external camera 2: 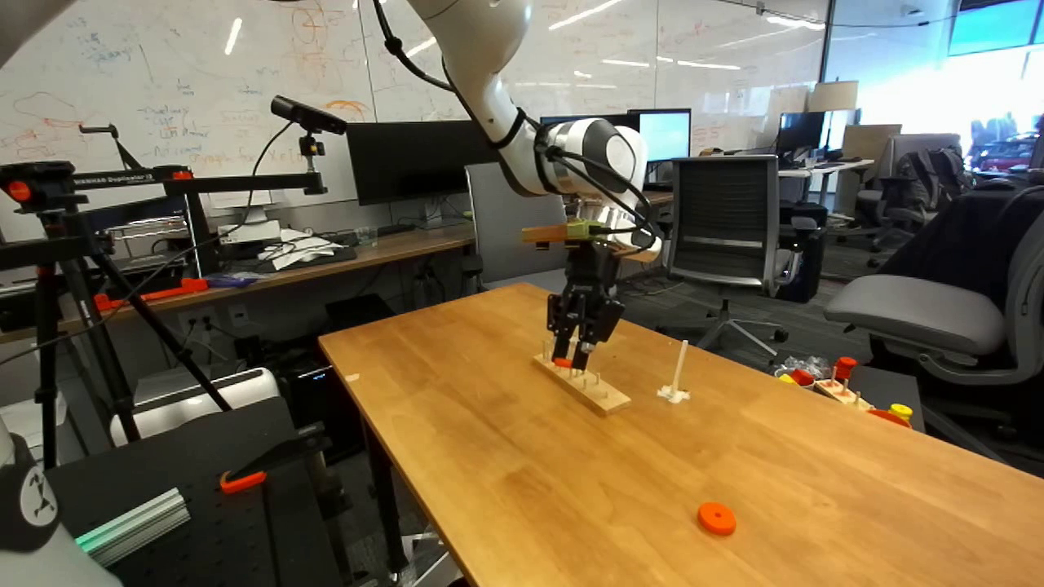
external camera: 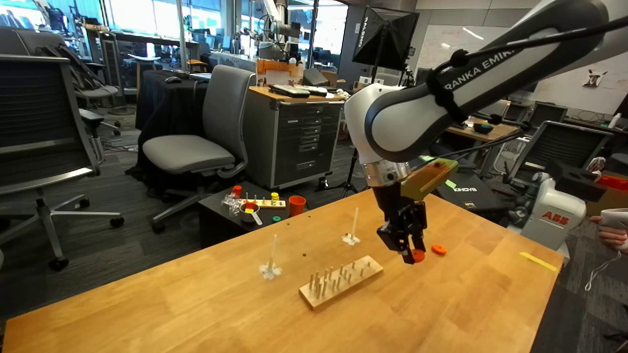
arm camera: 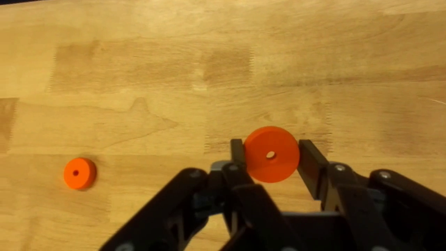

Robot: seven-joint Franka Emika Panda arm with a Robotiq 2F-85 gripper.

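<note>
An orange disc point(arm camera: 272, 165) with a small hole through its centre is pinched edge to edge by my gripper, which is shut on it. In exterior view 1 the held disc point(external camera: 418, 256) hangs under the gripper point(external camera: 415, 254), to the right of the wooden peg board point(external camera: 341, 282). Wood grain shows around the disc and through its hole in the wrist view. A second orange disc point(arm camera: 78, 173) lies alone on the table, left of the gripper in that view. The peg board bears several upright pegs of differing heights, with no rings visible on them.
Two thin upright rods point(external camera: 272, 253) stand on the table behind the peg board, each fixed with a whitish base. A yellow tape strip point(external camera: 538, 261) marks the table's right end. The front of the tabletop point(external camera: 235, 317) is bare.
</note>
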